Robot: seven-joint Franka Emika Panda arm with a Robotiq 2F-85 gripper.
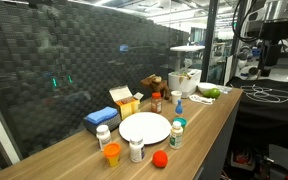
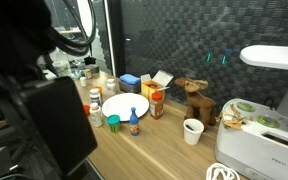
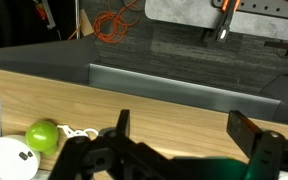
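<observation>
My gripper stands open, with bare wooden counter between its fingers in the wrist view. In exterior view 1 the arm hangs at the upper right, away from the objects on the counter. A white plate [image 1: 144, 128] lies mid-counter. Around it are a red ball [image 1: 160, 159], an orange cup [image 1: 112, 152], several white bottles, a teal cup [image 2: 114, 123] and a small blue bottle [image 2: 134, 124]. Behind the plate sit a blue cloth-like item [image 1: 105, 117], an open yellow box [image 1: 126, 103] and a red-brown jar [image 2: 156, 104].
A brown moose toy [image 2: 198, 101], a white mug [image 2: 192, 131] and a white appliance [image 2: 260, 145] stand farther along the counter. A green round object [image 3: 42, 136] lies near a white round item [image 3: 11, 157]. Orange cable [image 3: 114, 22] lies beyond the counter edge.
</observation>
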